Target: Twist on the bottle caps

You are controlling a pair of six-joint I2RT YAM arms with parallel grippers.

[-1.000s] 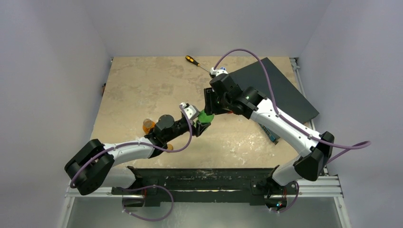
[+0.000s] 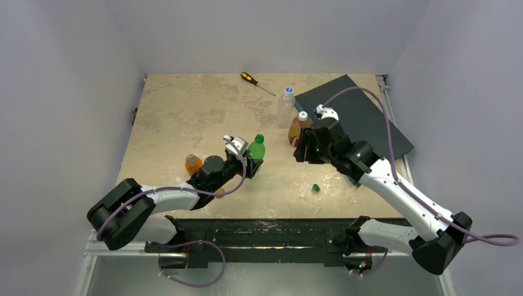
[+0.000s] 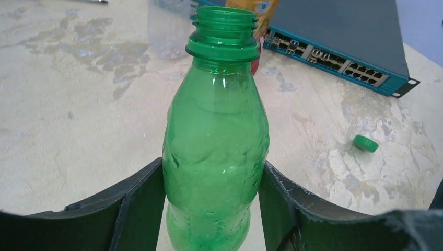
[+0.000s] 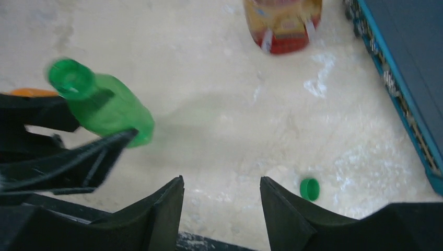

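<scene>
My left gripper (image 2: 254, 166) is shut on the green bottle (image 3: 217, 130), one finger against each side of its body. The bottle stands upright and its threaded neck (image 3: 224, 31) is bare. A small green cap (image 2: 316, 187) lies on the table to the right of the bottle; the right wrist view also has this green cap (image 4: 309, 189) near the right fingertip. Over the table, right of the bottle, hangs my right gripper, open with nothing between its fingers. An orange bottle (image 2: 193, 163) is behind the left arm, near an orange cap (image 2: 219, 192).
Behind my right gripper stand a bottle with a white cap (image 2: 301, 117) and a clear bottle with a blue cap (image 2: 287, 98). A dark flat box (image 2: 364, 117) fills the right back. A screwdriver (image 2: 250, 78) lies at the rear. The table's left back is clear.
My right gripper has moved right, away from the bottle. The green cap came into view by the bottle and now lies farther right and nearer the front. The left gripper shifted slightly left with the bottle.
</scene>
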